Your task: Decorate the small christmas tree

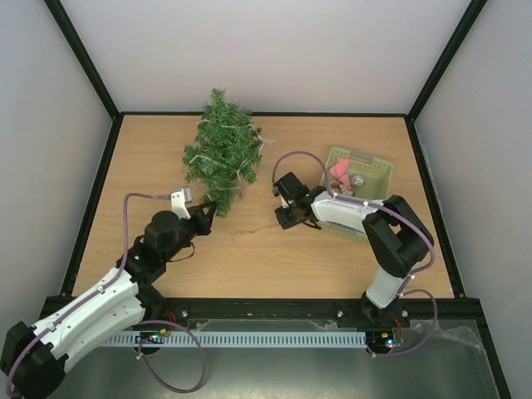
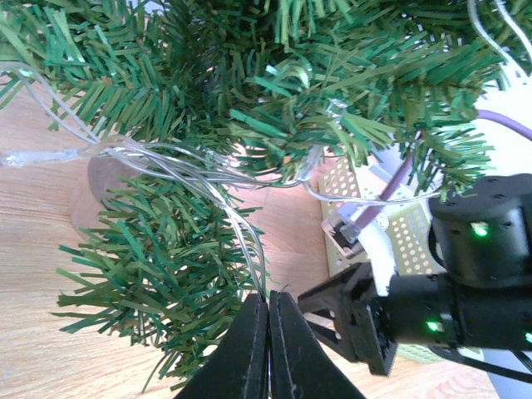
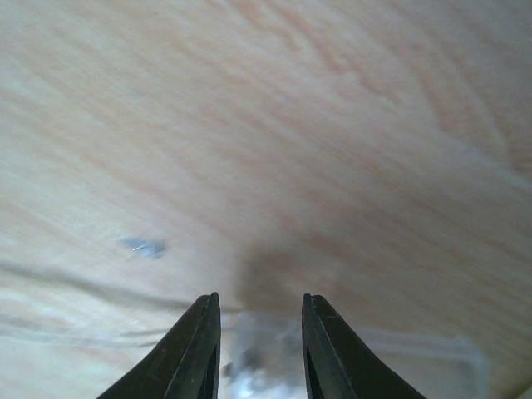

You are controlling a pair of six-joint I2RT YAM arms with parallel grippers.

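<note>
The small green tree [image 1: 223,150], wound with pale light strands, stands at the back left of the table; the left wrist view shows its branches [image 2: 166,249] and wires close up. My left gripper [image 1: 208,212] is at the tree's lower edge, shut, with wires [image 2: 249,241] running down to its fingertips. My right gripper [image 1: 287,214] hangs over bare wood right of the tree, fingers [image 3: 191,357] slightly apart above a blurred clear plastic piece [image 3: 416,366] and thin wire. Whether it grips any of these is unclear.
A light green basket [image 1: 374,170] with pink and silver items sits at the right, partly under the right arm. The table [image 1: 241,266] is bare across the front middle.
</note>
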